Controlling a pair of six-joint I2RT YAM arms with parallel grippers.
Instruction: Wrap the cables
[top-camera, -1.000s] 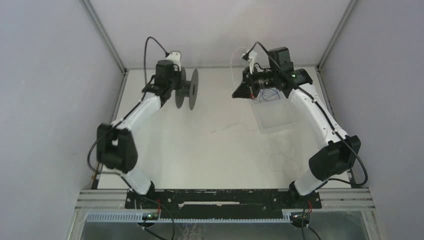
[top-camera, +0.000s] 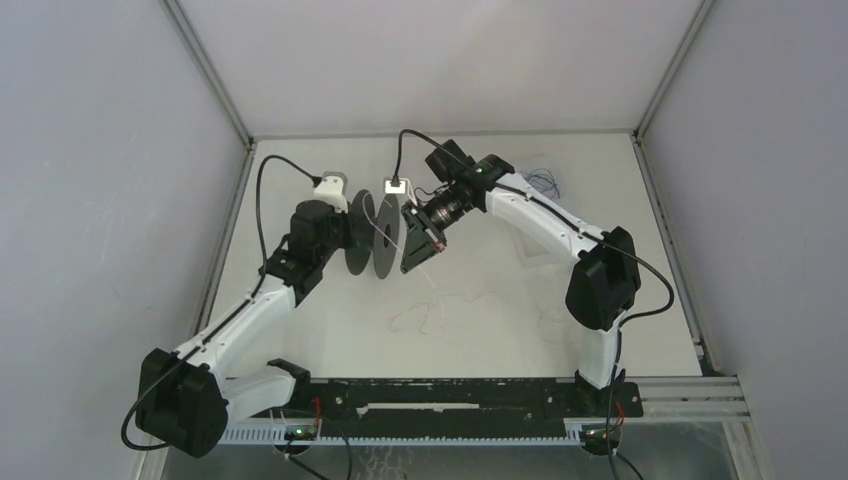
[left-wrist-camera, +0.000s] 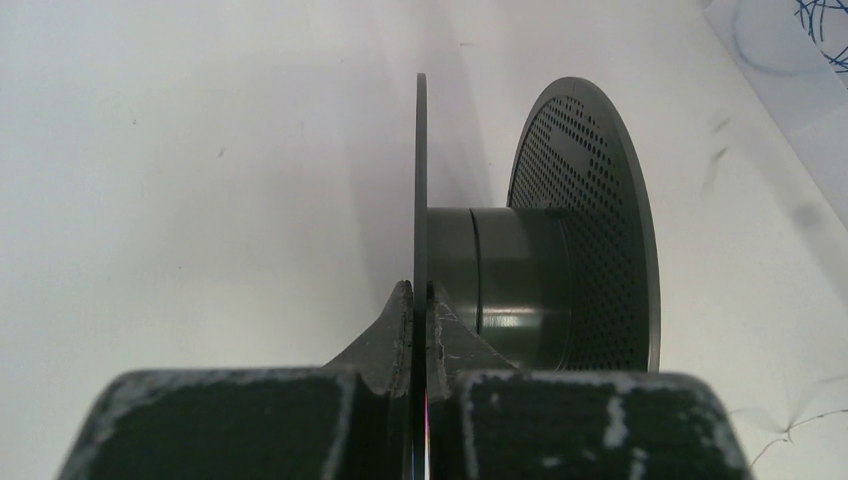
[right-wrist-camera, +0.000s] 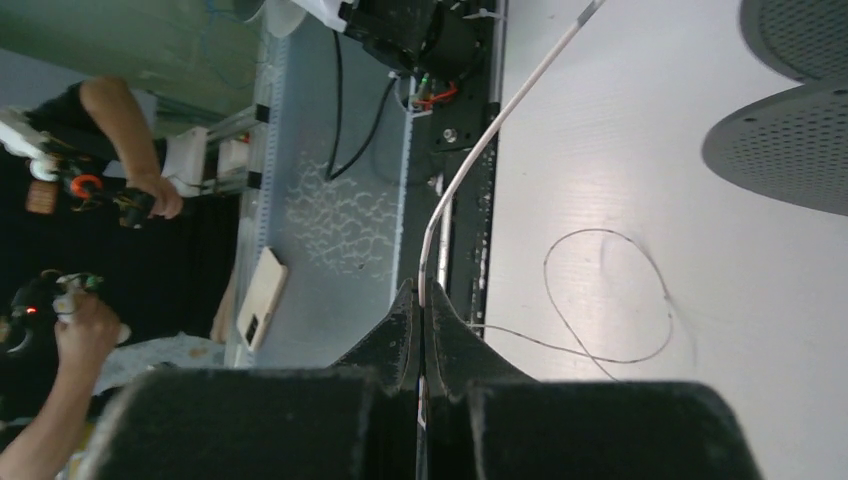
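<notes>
A dark grey spool (top-camera: 385, 262) with two perforated discs stands left of centre in the top view. Its left disc (left-wrist-camera: 420, 180) passes edge-on between the fingers of my left gripper, which is shut on it. The spool's drum (left-wrist-camera: 520, 270) shows bare between the discs. Close on the spool's right, my right gripper is shut on a thin pale cable (right-wrist-camera: 480, 150). One part of this cable rises past the fingertips in an arc. A thin loop of cable (right-wrist-camera: 560, 345) lies on the table below.
At the back right stands a clear tray (top-camera: 535, 255) with a blue cable bundle (top-camera: 542, 182) in it. Faint thin cable lies on the white table (top-camera: 340, 330) near its front middle and right. Walls close in both sides.
Spool and left gripper have come toward the front together. My right gripper has swung left and forward with the cable, from near the tray to beside the spool.
</notes>
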